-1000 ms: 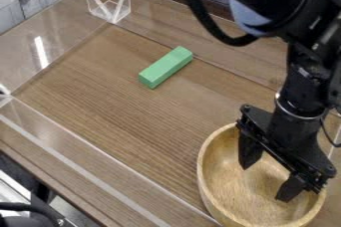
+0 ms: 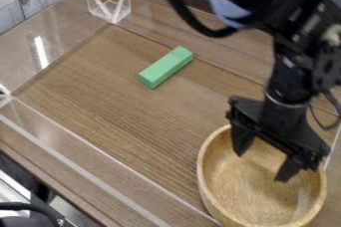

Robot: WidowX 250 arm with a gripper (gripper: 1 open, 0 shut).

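My black gripper is low at the right, open, with its fingers over the back part of a round tan basket. I see nothing held between the fingers. A green block lies on the wooden table, up and to the left of the gripper.
A clear plastic piece stands at the back left. Translucent strips run along the table's left side and front. The middle of the table is clear, and the table's edge shows at the lower left.
The gripper has shifted left and slightly up over the basket. The green block and basket look unmoved.
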